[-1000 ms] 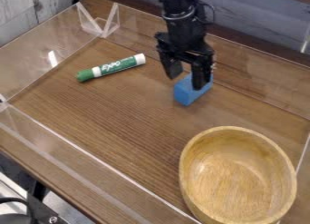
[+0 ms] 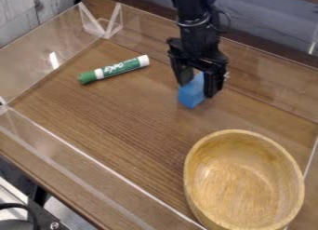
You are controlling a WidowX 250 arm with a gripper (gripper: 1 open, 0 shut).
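A blue block [image 2: 192, 94] stands on the wooden table in the upper middle. The black gripper [image 2: 199, 77] is down over it, its open fingers around the block's upper part, which they partly hide. A green and white tube [image 2: 114, 70] lies to the left. A large pale wooden bowl [image 2: 244, 206] sits at the lower right.
Clear plastic walls [image 2: 74, 154] edge the table on the left. The middle and lower left of the table [image 2: 118, 131] are bare, as is the area right of the gripper.
The gripper has shifted slightly right and down around the blue block. The tube and bowl have not moved.
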